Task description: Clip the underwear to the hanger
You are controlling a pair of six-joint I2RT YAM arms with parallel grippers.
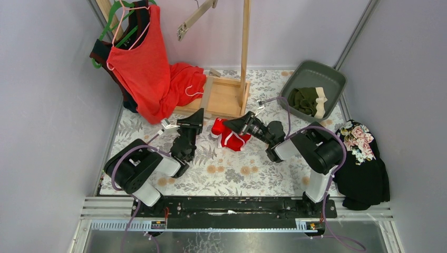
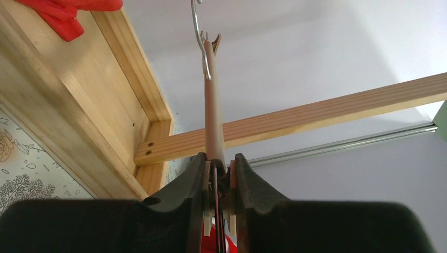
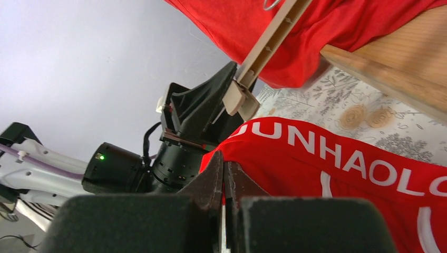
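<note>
In the top view my left gripper (image 1: 196,120) holds a pale wooden clip hanger by one end, pointing back over the rack's base; in the left wrist view the hanger bar (image 2: 213,105) with its metal hook (image 2: 205,58) runs up from between the fingers. Right of it my right gripper (image 1: 227,124) is shut on the red underwear (image 1: 235,138), whose white-lettered waistband (image 3: 337,153) spreads out from the fingertips (image 3: 232,182) in the right wrist view. The hanger's clip (image 3: 237,100) sits just above the underwear; whether they touch I cannot tell.
A wooden rack (image 1: 224,110) stands behind, with red and dark clothes (image 1: 142,79) on hangers at left. A grey bin (image 1: 334,81) with green cloth is at back right, black floral clothing (image 1: 361,174) at right. The front mat is clear.
</note>
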